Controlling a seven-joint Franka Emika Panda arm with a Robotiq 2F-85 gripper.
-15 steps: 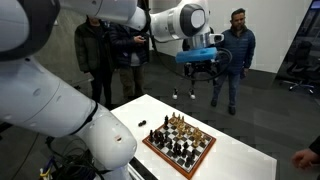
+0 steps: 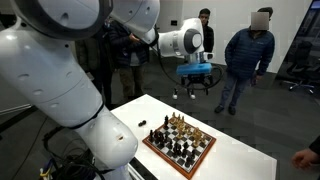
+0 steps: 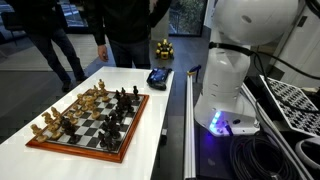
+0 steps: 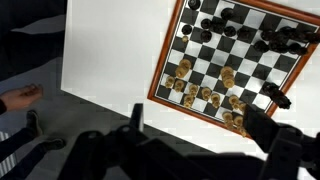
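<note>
A wooden-framed chessboard rests on the white table, with several light pieces and several dark pieces standing on it. High above the board hangs my gripper in exterior view 1. In the wrist view the gripper is open, its dark fingers wide apart and nothing held between them. Dark pieces gather toward the robot's base side, and light ones toward the far side. The lower part of the wrist view is covered by the gripper body.
Bare white table lies to the right of the board. A few small dark objects sit at its left edge. People stand behind the table, one in a blue jacket. A hand shows at the right edge.
My gripper has come down slightly, still open and well above the board. The board appears unchanged. Behind, the person in the blue jacket has shifted a little to the right.
</note>
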